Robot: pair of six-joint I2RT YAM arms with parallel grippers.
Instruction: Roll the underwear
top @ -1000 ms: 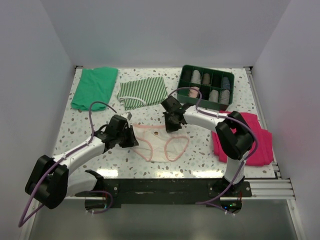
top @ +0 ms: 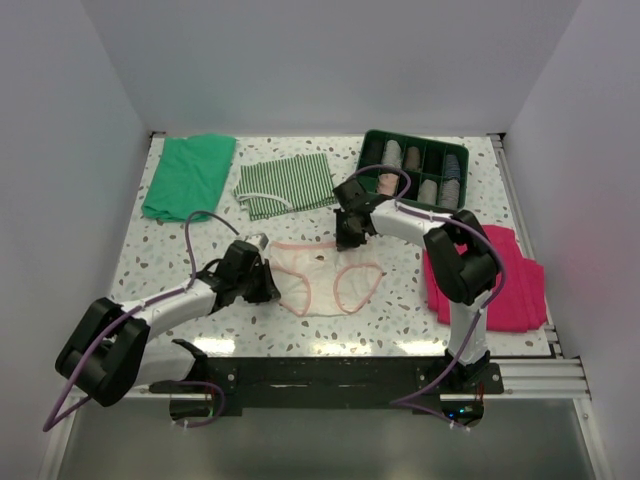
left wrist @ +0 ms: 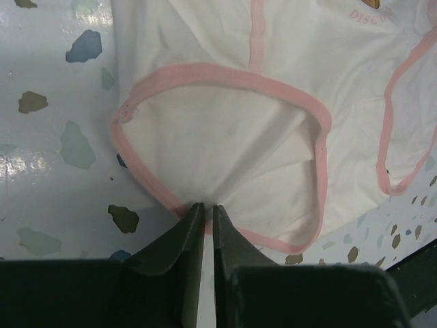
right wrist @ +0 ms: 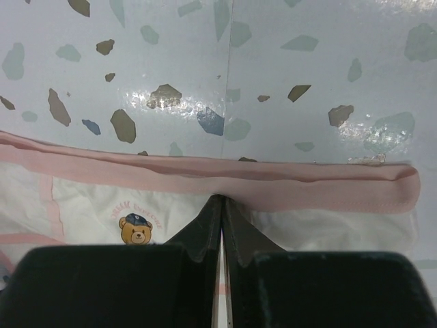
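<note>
White underwear with pink trim (top: pixel 323 297) lies spread flat on the table, its waistband toward the back. My right gripper (top: pixel 347 246) is shut on the waistband; in the right wrist view the pink band (right wrist: pixel 307 195) bunches at its fingertips, with a bear print (right wrist: pixel 136 229) to the left. At the garment's left side is my left gripper (top: pixel 268 292). The left wrist view shows its fingers (left wrist: pixel 194 222) a narrow gap apart at the pink leg trim (left wrist: pixel 147 174). Some trim shows in that gap, but no firm hold is visible.
Behind the underwear lies a green striped garment (top: pixel 290 183), with a green cloth (top: pixel 190 175) at the back left. A divided dark green box (top: pixel 366 157) holding several rolled items stands at the back right. Pink cloths (top: pixel 500 290) lie at the right. The front strip is clear.
Over the last second, the left gripper moved slightly forward.
</note>
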